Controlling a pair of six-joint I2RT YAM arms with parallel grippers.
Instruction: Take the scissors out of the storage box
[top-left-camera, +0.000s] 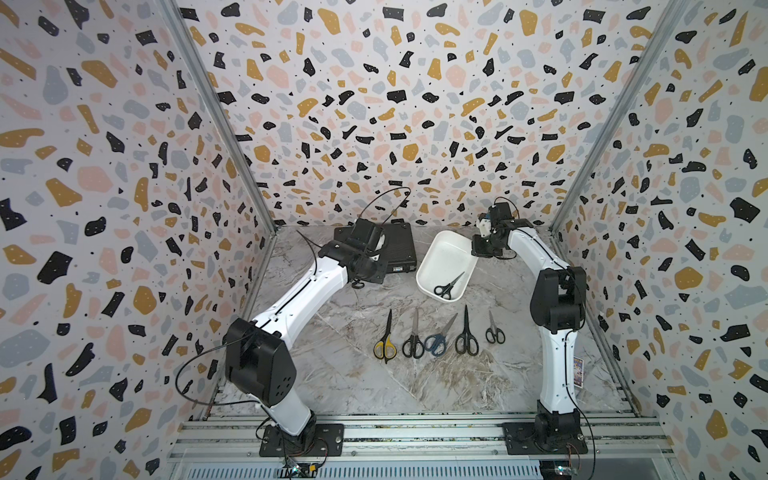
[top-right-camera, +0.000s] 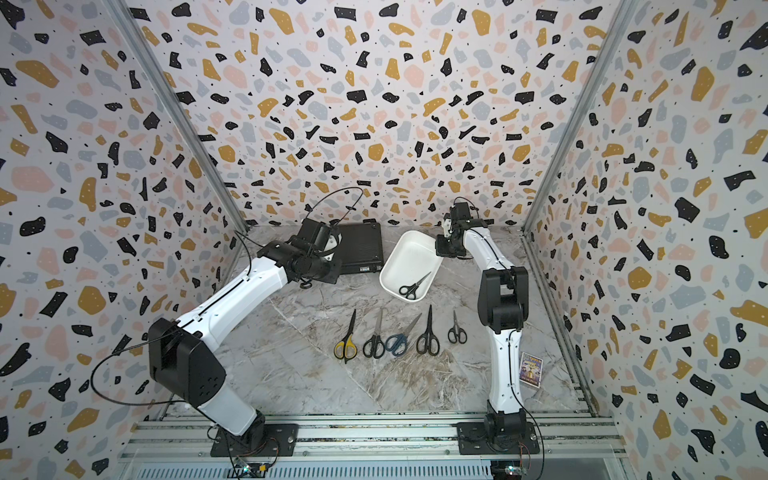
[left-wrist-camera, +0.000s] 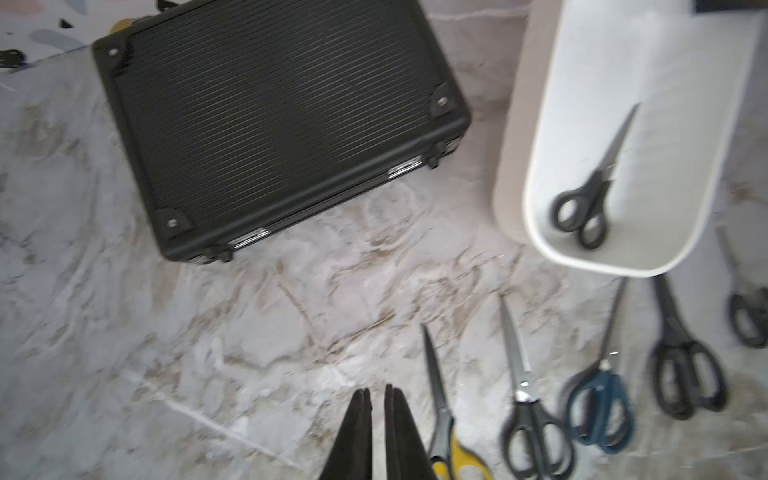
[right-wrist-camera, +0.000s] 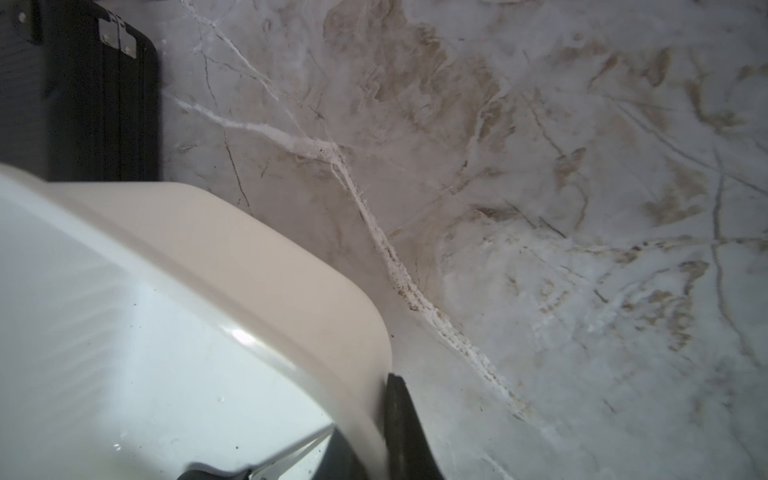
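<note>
Black-handled scissors (top-left-camera: 449, 285) lie in the near end of the white storage box (top-left-camera: 424, 268), also visible in the left wrist view with their handles (left-wrist-camera: 588, 208) toward the near rim. My left gripper hovers left of the box, its fingers slightly apart over bare table and nothing between them. My right gripper is at the box's right side, shut on the rim, with one finger inside and one outside the wall. Only the blade and part of a handle of the boxed scissors (right-wrist-camera: 292, 457) show in the right wrist view.
A black case (left-wrist-camera: 280, 112) stands left of the box. Several scissors lie in a row in front of it, among them a yellow-handled pair (top-left-camera: 386, 348) and a blue-handled pair (top-left-camera: 436, 344). The table to the front left is clear.
</note>
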